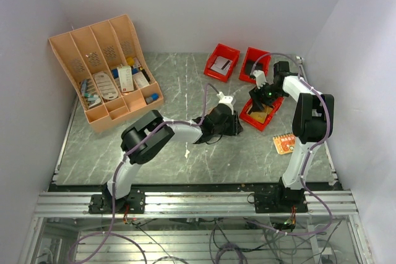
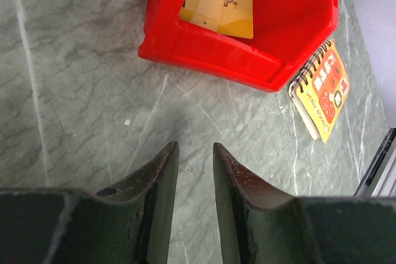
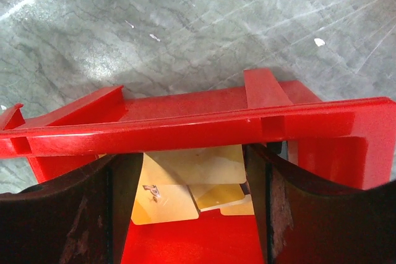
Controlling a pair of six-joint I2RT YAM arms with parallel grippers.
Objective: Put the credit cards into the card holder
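Observation:
A red card holder (image 1: 260,122) sits at the right of the table, with yellow cards inside it, also visible as yellow cards (image 2: 229,13) in the left wrist view. My right gripper (image 1: 261,99) is down in that holder, open, its fingers either side of the cards at the holder's far wall. My left gripper (image 1: 234,125) is just left of the holder, part open; in the left wrist view its two fingertips have bare marble between them, with nothing held.
Two more red holders (image 1: 207,66) stand behind, holding pale and dark items. An orange spiral notepad (image 1: 284,143) lies at the front right. A peach compartment box (image 1: 117,115) fills the back left. The front middle of the table is clear.

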